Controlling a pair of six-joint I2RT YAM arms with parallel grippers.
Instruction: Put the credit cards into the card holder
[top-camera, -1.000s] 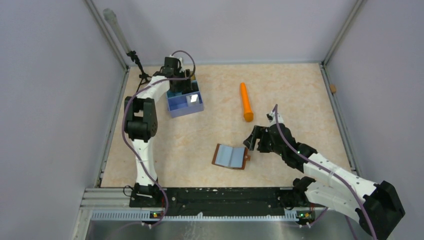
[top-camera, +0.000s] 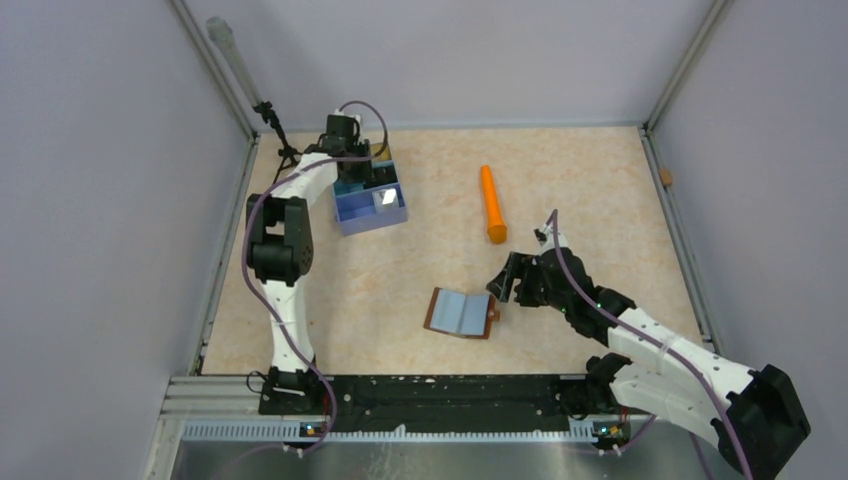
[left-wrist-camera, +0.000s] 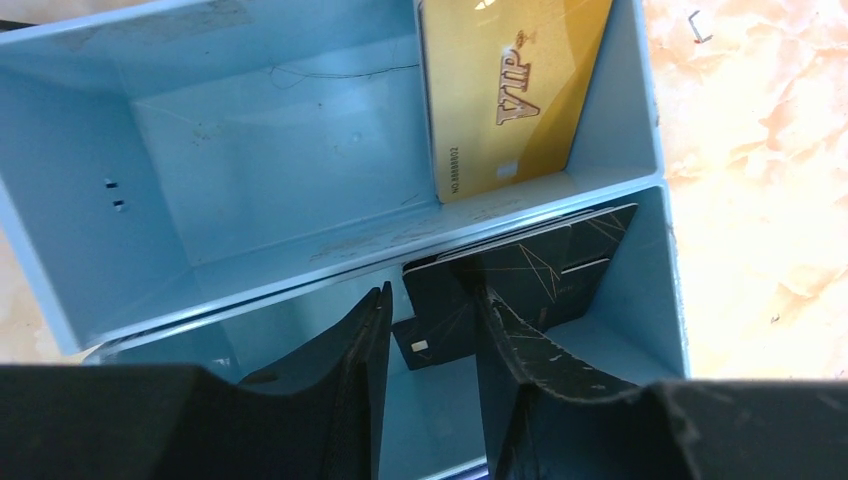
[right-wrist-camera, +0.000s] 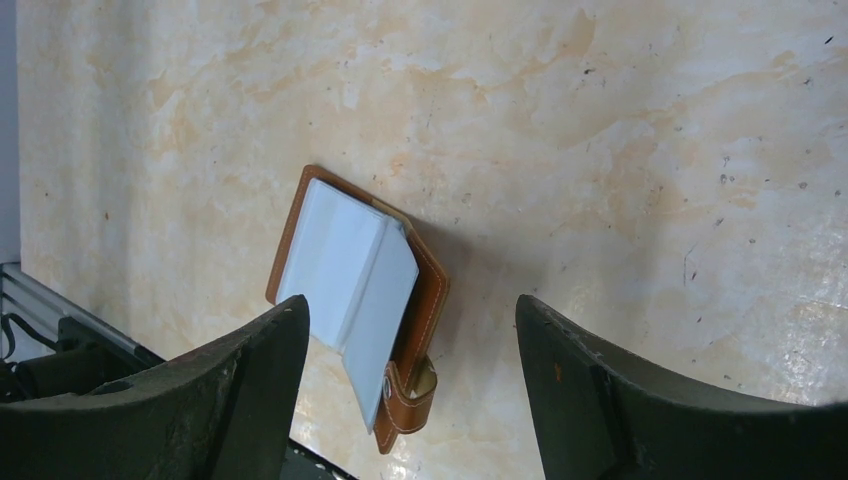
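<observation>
My left gripper is over a blue divided box (top-camera: 370, 222), its fingers part open beside black cards (left-wrist-camera: 530, 280) standing in one compartment; whether any card is between them is unclear. A gold VIP card (left-wrist-camera: 510, 90) sits in the neighbouring compartment, and a silver card (top-camera: 386, 200) shows in another. The brown card holder (right-wrist-camera: 420, 300), with pale sleeves (top-camera: 450, 310), lies open on the table near the front. My right gripper stands open above and beside the holder, nothing between its fingers.
An orange cylinder (top-camera: 491, 200) lies in the middle back of the table. A microphone stand (top-camera: 262, 108) is at the back left. The table between box and holder is clear, as is the back right.
My left gripper has shifted slightly at the box, uncovering more of the black cards in the top view. The right arm and holder have not visibly moved.
</observation>
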